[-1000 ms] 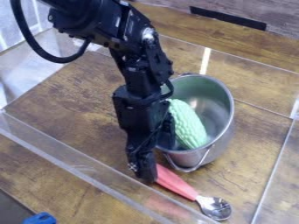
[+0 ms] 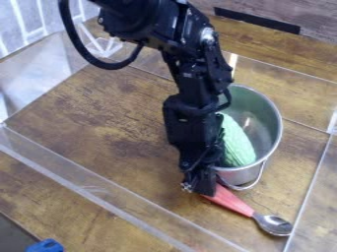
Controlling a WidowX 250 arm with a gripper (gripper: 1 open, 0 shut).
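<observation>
My black gripper point(image 2: 198, 182) is low at the front left side of a steel pot point(image 2: 263, 116), its fingertips at the red handle of a spoon point(image 2: 274, 223) that lies on the wooden surface. The gripper is shut on that handle, whose upper end is hidden by the fingers. A pale green ribbed object point(image 2: 237, 146), like a corn cob, lies inside the pot, partly behind the arm.
A clear plastic tray edge runs across the wooden table point(image 2: 86, 128) in front and at the right. A blue object point(image 2: 45, 245) sits at the bottom left. The wood to the left of my arm is clear.
The arm has shifted right over the last second, and the spoon has slid right and slightly up in the view with it. The pot has also moved slightly right.
</observation>
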